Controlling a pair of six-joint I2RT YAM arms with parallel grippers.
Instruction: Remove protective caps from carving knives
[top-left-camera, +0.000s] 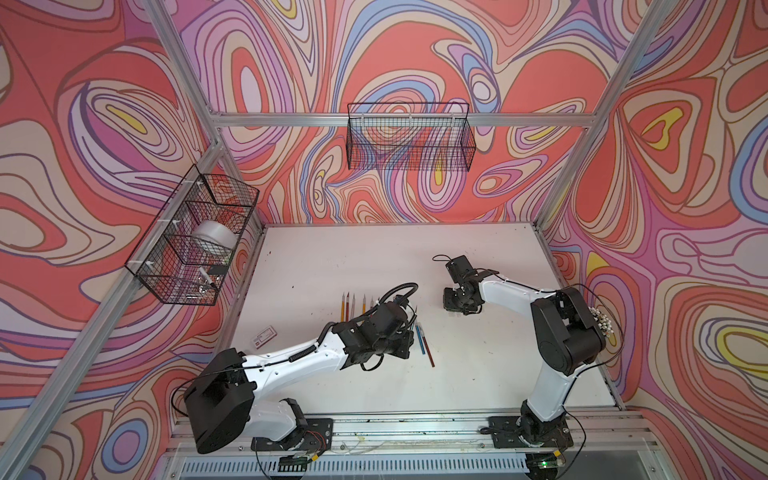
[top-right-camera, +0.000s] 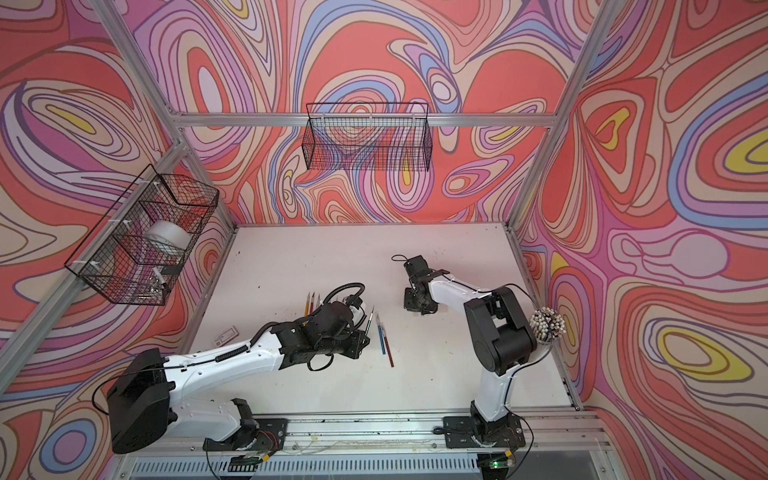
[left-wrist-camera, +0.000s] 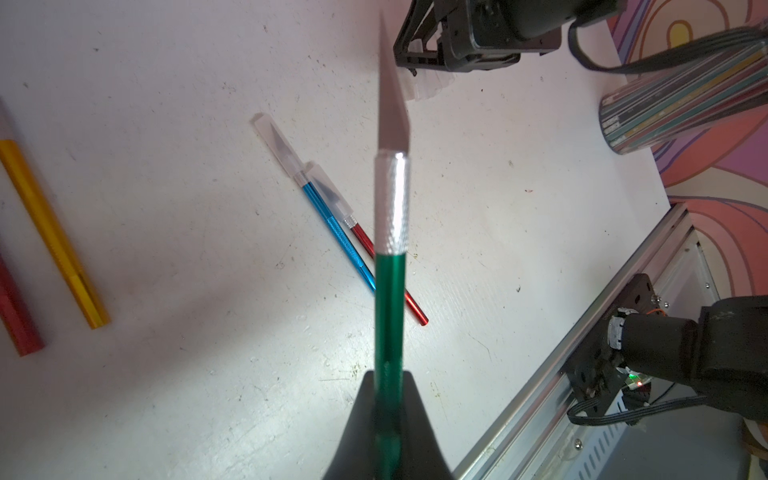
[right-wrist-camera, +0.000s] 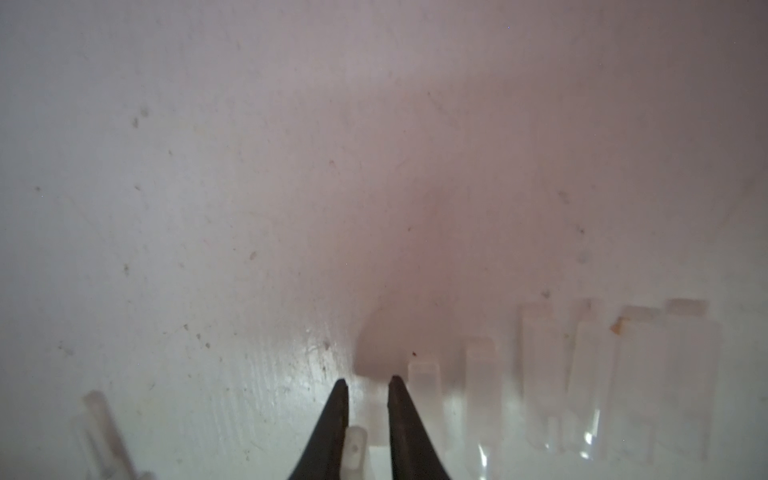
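My left gripper (top-left-camera: 406, 336) is shut on a green knife (left-wrist-camera: 390, 304), held upright with its blade bare. A blue knife (left-wrist-camera: 336, 232) and a red knife (left-wrist-camera: 412, 308) lie capped on the table (left-wrist-camera: 200, 200), with more knives to the left, including a yellow one (left-wrist-camera: 52, 232). My right gripper is low over the table beside a row of loose clear caps (right-wrist-camera: 482, 384). Its fingertips are a little apart; a pale piece (right-wrist-camera: 354, 448) shows at them, and whether it is held is unclear.
A cup of pens or brushes (left-wrist-camera: 640, 120) stands at the right edge. Wire baskets (top-left-camera: 410, 144) hang on the back and left walls. The back of the table is clear.
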